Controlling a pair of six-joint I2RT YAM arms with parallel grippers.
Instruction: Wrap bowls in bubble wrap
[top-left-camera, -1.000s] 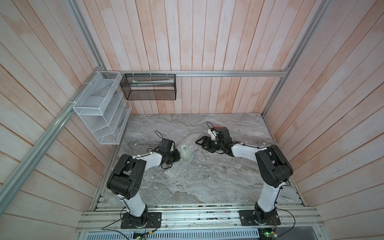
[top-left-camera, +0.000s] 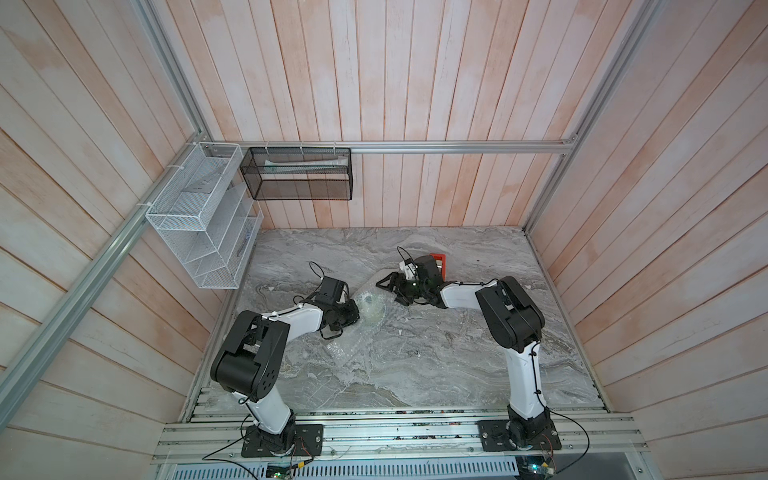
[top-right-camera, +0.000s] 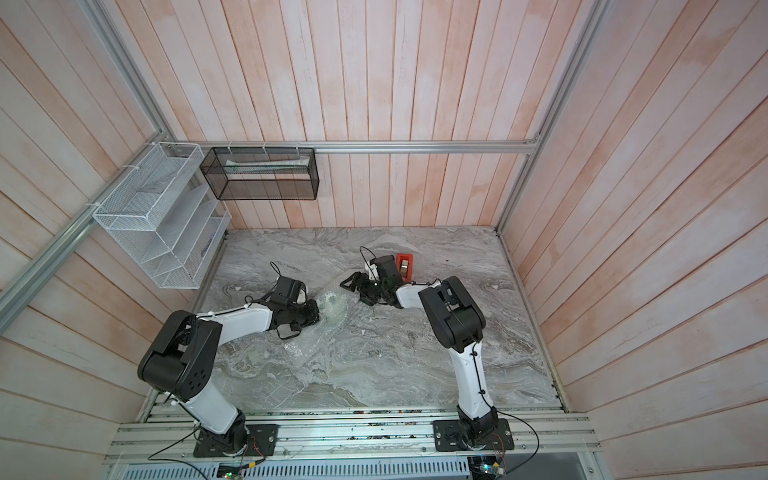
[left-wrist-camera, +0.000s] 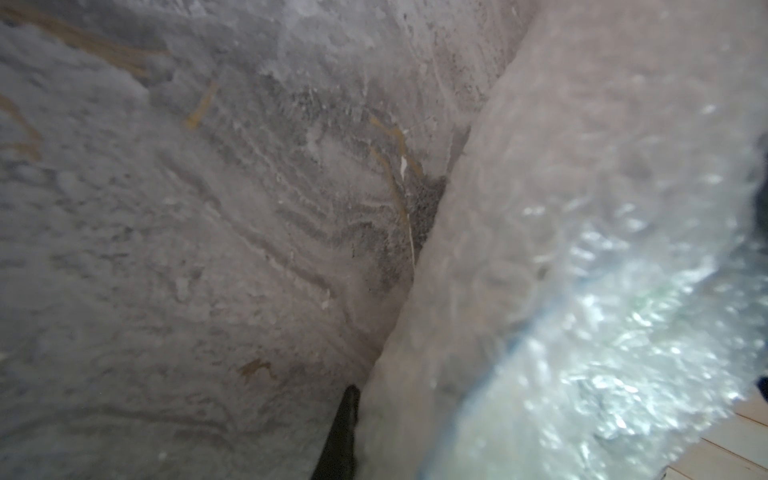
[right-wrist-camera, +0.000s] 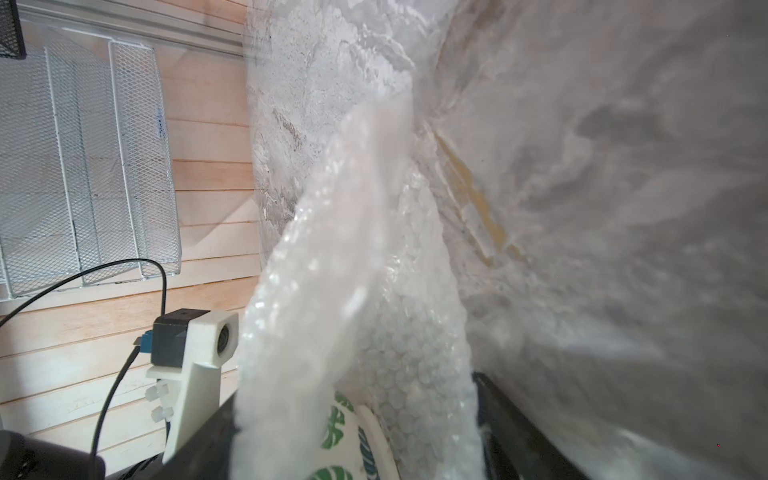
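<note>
A sheet of bubble wrap (top-left-camera: 342, 345) lies slantwise on the marble table, part of it folded over a bowl near the table's middle. Through the wrap's open side in the right wrist view, the bowl (right-wrist-camera: 339, 432) shows white with green leaf prints. My left gripper (top-left-camera: 353, 313) is at the bundle's left side, shut on wrap; the bubble wrap (left-wrist-camera: 608, 320) fills the right of its wrist view, hiding most of the fingers. From the right, my right gripper (top-left-camera: 387, 289) reaches over the wrap, its fingers (right-wrist-camera: 512, 432) apart on either side of the raised wrap and bowl.
Behind the right gripper sits a red container (top-right-camera: 405, 264). A black mesh basket (top-left-camera: 297, 173) hangs on the back wall, and white wire shelves (top-left-camera: 204, 216) hang at the left. The table's front and right areas are clear.
My right gripper has moved left, toward the wrapped bowl and over the wrap's far part. The red container shows more now. The left arm has stayed almost still.
</note>
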